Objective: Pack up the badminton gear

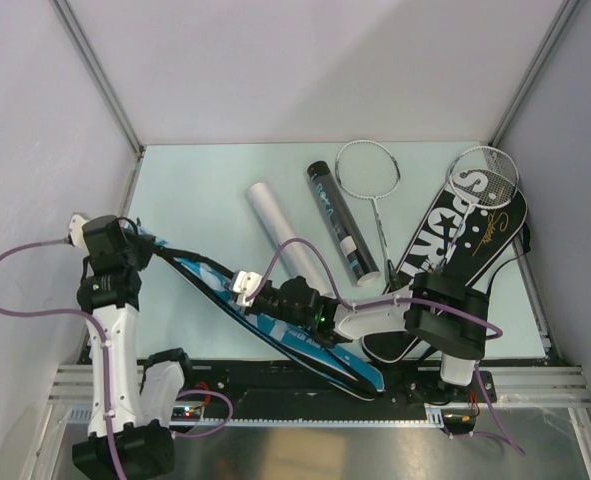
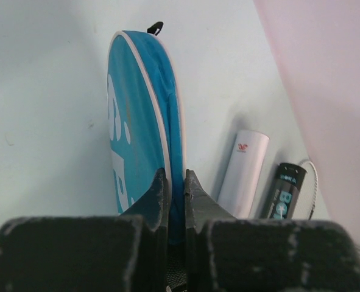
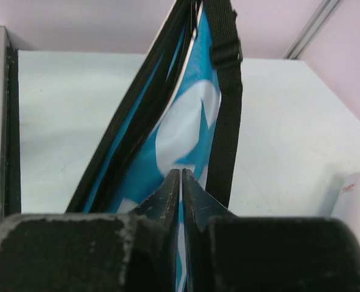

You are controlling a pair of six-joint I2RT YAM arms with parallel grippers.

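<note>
A blue racket bag (image 1: 343, 372) with black zip and strap lies diagonally over the left of the table, its far left end raised in my left gripper (image 1: 145, 245). In the left wrist view the bag (image 2: 137, 121) stands between the fingers, gripped at its edge. My right gripper (image 1: 237, 288) is over the middle of the bag; in the right wrist view its fingertips are close together in front of the blue fabric (image 3: 176, 134), and whether they hold anything is unclear.
A white tube (image 1: 270, 215) and a dark tube (image 1: 335, 215) lie right of the bag. Two rackets (image 1: 370, 170) (image 1: 483, 178) and a black bag (image 1: 435, 240) lie at the right. The table's back left is clear.
</note>
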